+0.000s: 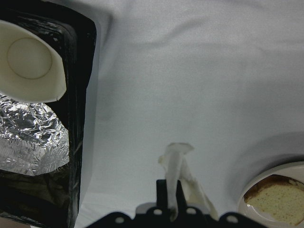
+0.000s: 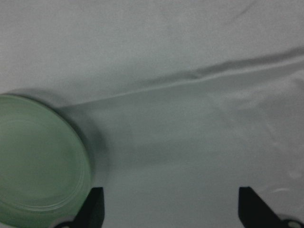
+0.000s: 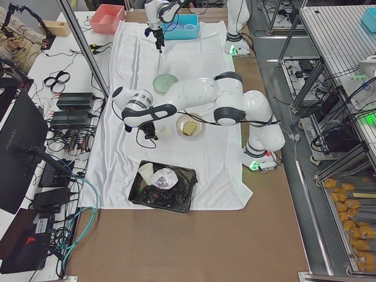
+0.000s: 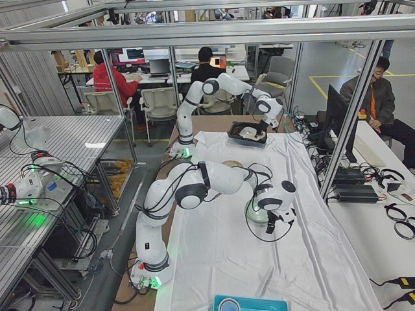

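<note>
My left gripper [image 3: 149, 130] is shut on a crumpled white tissue [image 1: 187, 183], above the cloth between a black tray [image 1: 74, 156] and a plate of bread [image 1: 280, 199]. The tray holds a white cup [image 1: 28, 66] and crumpled foil [image 1: 31, 135]. My right gripper [image 3: 158, 42] [image 4: 275, 221] stands open with nothing between its fingers; in its wrist view, a green plate [image 2: 35, 156] lies at the left, beside it.
A blue bin [image 3: 187, 32] [image 4: 266, 304] stands at the right arm's end of the white cloth [image 3: 132, 176]. Monitors, cables and boxes crowd the side table [image 3: 82, 41]. The cloth has bare room around the plates.
</note>
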